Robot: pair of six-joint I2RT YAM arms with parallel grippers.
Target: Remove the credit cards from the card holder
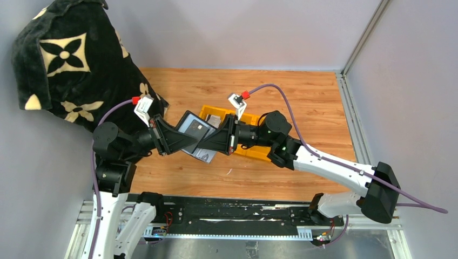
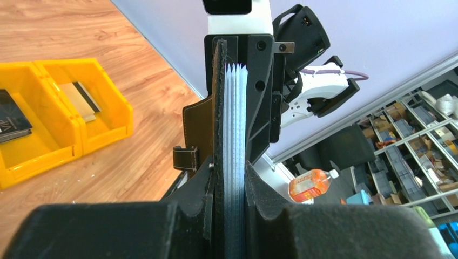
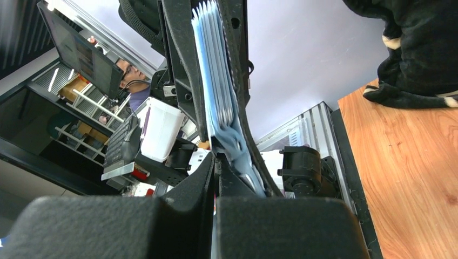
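Observation:
The card holder point(image 1: 190, 123), a dark cover around a stack of clear sleeves, is held up above the table between both arms. In the left wrist view the sleeves point(image 2: 235, 118) stand edge-on beside the dark cover, with a brown strap flap sticking out behind. My left gripper is shut on the card holder. My right gripper is shut at the holder's edge, with nothing clearly showing between its fingers. Close by its tips the sleeves point(image 3: 229, 137) look crumpled. A dark card seems to sit in the facing sleeve; other cards are hidden.
Joined yellow bins point(image 1: 254, 152) stand behind and under my right arm; the left wrist view shows dark items point(image 2: 13, 116) in one bin and pale flat ones point(image 2: 81, 100) in another. A patterned dark plush point(image 1: 75, 59) leans at the left. Table in front is clear.

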